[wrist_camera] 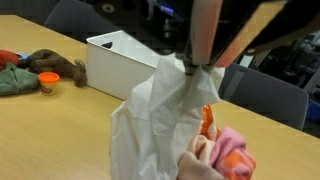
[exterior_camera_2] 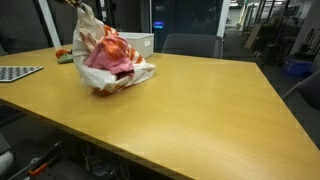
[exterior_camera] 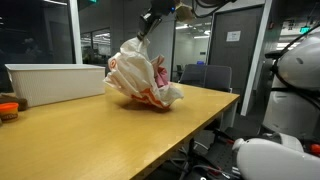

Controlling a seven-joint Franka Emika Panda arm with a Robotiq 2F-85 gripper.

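A white plastic bag with orange markings (exterior_camera: 130, 78) hangs from my gripper (exterior_camera: 144, 38), stretched upward, its lower part at the tabletop. In the wrist view, the fingers (wrist_camera: 205, 35) are shut on the bag's thin white film (wrist_camera: 165, 115), which droops below them. Pink cloth (exterior_camera_2: 112, 55) bulges from the bag's open side in exterior view 2. Part of that cloth (wrist_camera: 225, 150) also shows at the lower right of the wrist view. What else the bag holds is hidden.
A long white box (exterior_camera: 60, 82) stands on the table behind. Near it are an orange tub (wrist_camera: 48, 83), a brown soft toy (wrist_camera: 58, 64) and a green one (wrist_camera: 15, 80). A gridded tray (exterior_camera_2: 18, 73) lies at the far left. Much of the wooden table (exterior_camera_2: 210, 105) is bare.
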